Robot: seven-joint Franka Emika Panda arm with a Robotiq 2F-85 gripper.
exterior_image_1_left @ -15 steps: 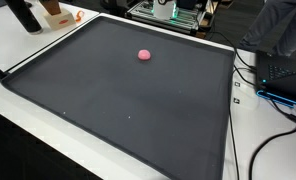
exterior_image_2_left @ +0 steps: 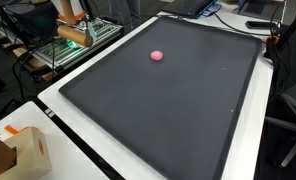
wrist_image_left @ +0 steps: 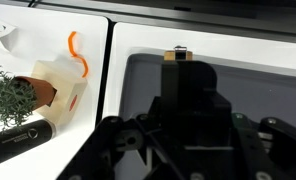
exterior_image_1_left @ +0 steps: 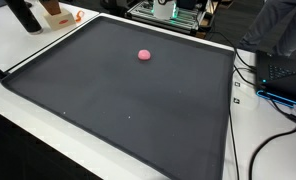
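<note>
A small round pink object point(exterior_image_1_left: 144, 55) rests on the dark grey mat point(exterior_image_1_left: 118, 95), near its far edge. Each exterior view has the pink object point(exterior_image_2_left: 156, 56) lying alone on the mat. In the wrist view my gripper is shut, with a small tan piece point(wrist_image_left: 198, 70) with a dark, shiny end at its fingertips. I cannot tell what that piece is. Below it is the mat's corner and white border. The pink object does not appear in the wrist view, and neither exterior view clearly shows the gripper.
Beside the mat in the wrist view are a potted plant point(wrist_image_left: 10, 97), a pale block point(wrist_image_left: 63, 90), an orange strip point(wrist_image_left: 79, 52) and a black cylinder point(wrist_image_left: 18, 143). Black cables point(exterior_image_1_left: 263, 140) run along one side. Most of the mat is clear.
</note>
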